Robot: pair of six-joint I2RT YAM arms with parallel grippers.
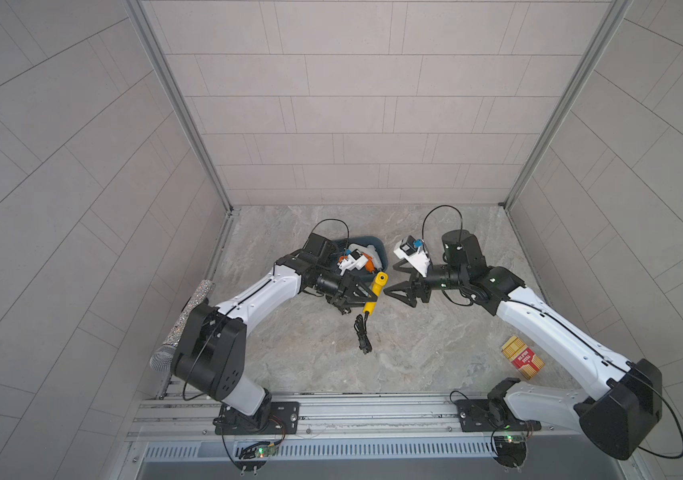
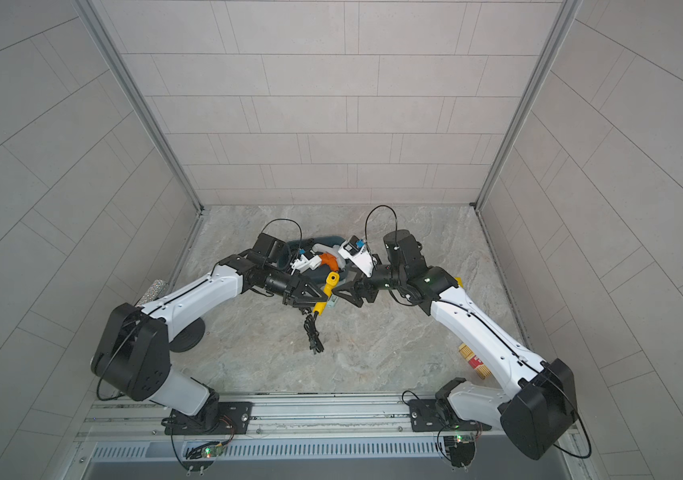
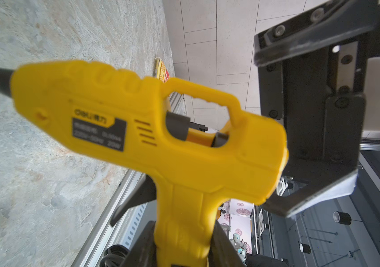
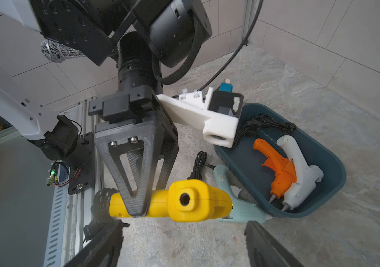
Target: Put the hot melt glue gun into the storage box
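Note:
A yellow glue gun (image 1: 379,284) (image 2: 331,281) (image 3: 141,120) (image 4: 198,202) is held upright by my left gripper (image 1: 363,299), which is shut on its handle, with a black cord bundle (image 1: 362,333) dangling below. My right gripper (image 1: 399,285) stands open just right of the gun, facing it, nothing between its fingers. The dark blue storage box (image 4: 313,209) (image 1: 379,249) sits behind on the floor, holding orange (image 4: 280,173) and white (image 4: 301,171) glue guns and a coiled black cord.
A mint glue gun (image 4: 247,211) lies against the box's outer side. A yellow-and-red carton (image 1: 522,357) lies at the front right. A silver cylinder (image 1: 185,320) is at the left wall. The floor between carton and box is clear.

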